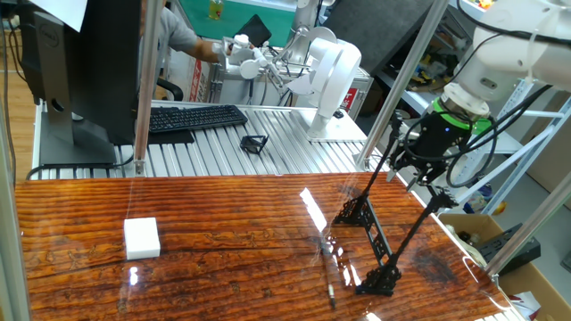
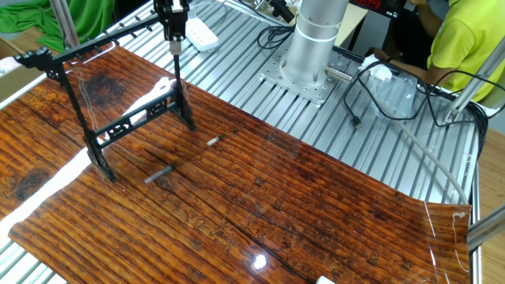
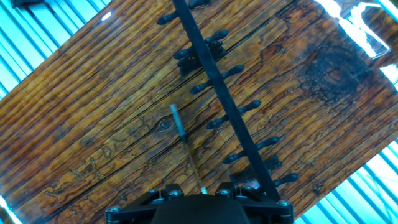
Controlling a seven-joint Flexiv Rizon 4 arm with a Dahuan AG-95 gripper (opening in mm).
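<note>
A thin brush (image 1: pixel 330 290), with a pale end, shows at the table surface beside the black rack's (image 1: pixel 379 241) feet, apart from my gripper. In exterior view 2 its grey end (image 2: pixel 158 174) and white end (image 2: pixel 214 141) stand out. From the wrist view the brush (image 3: pixel 178 121) runs down toward my fingers, over the wood left of the rack's pegged top bar (image 3: pixel 217 87). My gripper (image 1: pixel 401 179) is up at the height of the rack's top bar; its fingers look spread, with no object held. Seen side-on in exterior view 2, the gripper (image 2: pixel 175 47) overlaps the bar.
A white block (image 1: pixel 142 238) sits on the left of the glossy wooden table (image 1: pixel 223 205). Behind lie a keyboard (image 1: pixel 192 119) and a white fan-like device (image 1: pixel 335 76). Open wood lies between block and rack.
</note>
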